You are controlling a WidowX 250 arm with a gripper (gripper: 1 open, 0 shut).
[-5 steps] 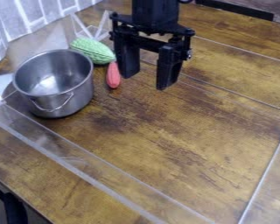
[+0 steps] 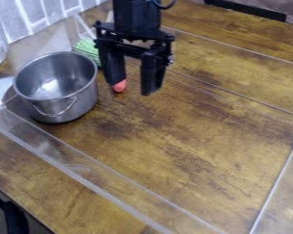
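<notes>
My black gripper [image 2: 129, 71] hangs over the table at upper centre, its two dark fingers apart, with no object visible between them. A small red-pink object [image 2: 120, 86] lies on the wood just behind it, partly hidden. A green object [image 2: 83, 49] at the upper left is mostly hidden behind the gripper. A metal pot [image 2: 56, 84] stands to the left of the gripper.
The wooden table [image 2: 198, 155] is clear across the right and front. Transparent strips or sheeting lie along the left side. A pale patterned surface is at the top left, and a dark edge runs along the top right.
My gripper has moved left, closer to the pot, and now covers more of the red-pink and green objects. The pot has not moved.
</notes>
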